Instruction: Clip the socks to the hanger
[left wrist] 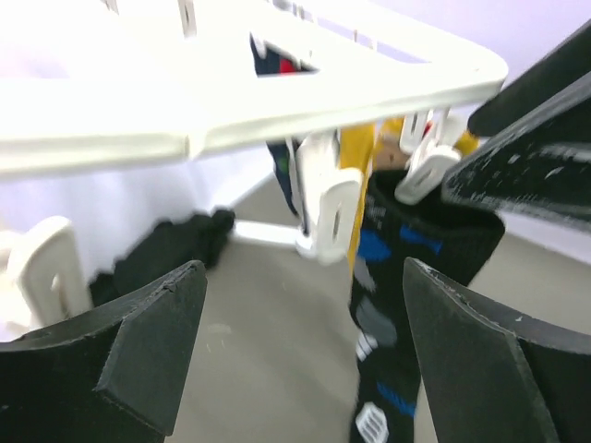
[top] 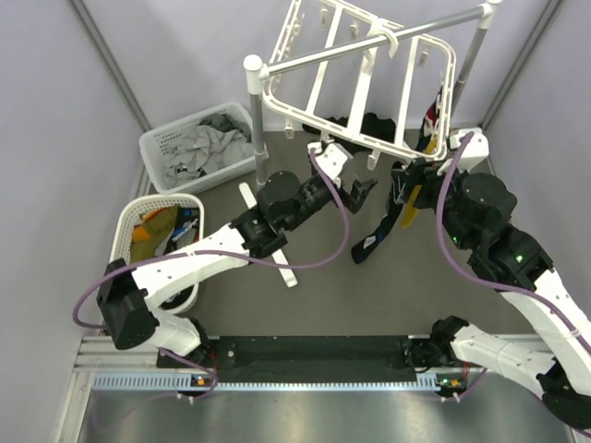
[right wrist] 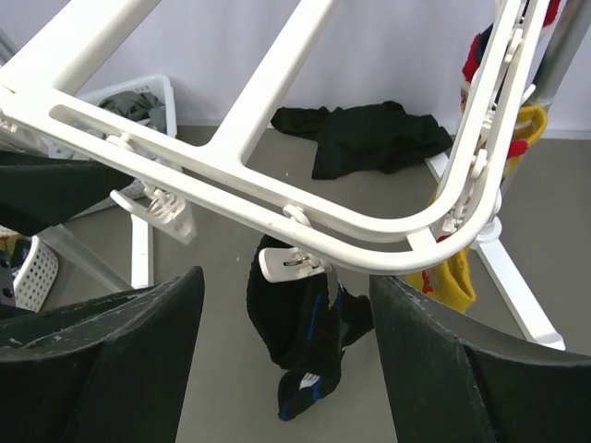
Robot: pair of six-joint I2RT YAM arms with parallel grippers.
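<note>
A dark sock with blue and white marks (top: 371, 242) hangs at the front right corner of the white hanger (top: 346, 135). In the left wrist view the sock (left wrist: 383, 314) has its open cuff up against a white clip (left wrist: 428, 175). The right wrist view has the sock (right wrist: 305, 323) below and behind that clip (right wrist: 291, 265), between the spread fingers of my right gripper (top: 406, 182), which is open. My left gripper (top: 358, 194) stands open to the left of the sock, nothing between its fingers. An empty clip (left wrist: 334, 217) hangs ahead of it.
Yellow and red socks (right wrist: 450, 280) hang along the hanger's right side. Black cloth (right wrist: 369, 137) lies on the floor behind. Two baskets, one with grey cloth (top: 148, 148) and one with coloured socks (top: 118, 242), stand at left.
</note>
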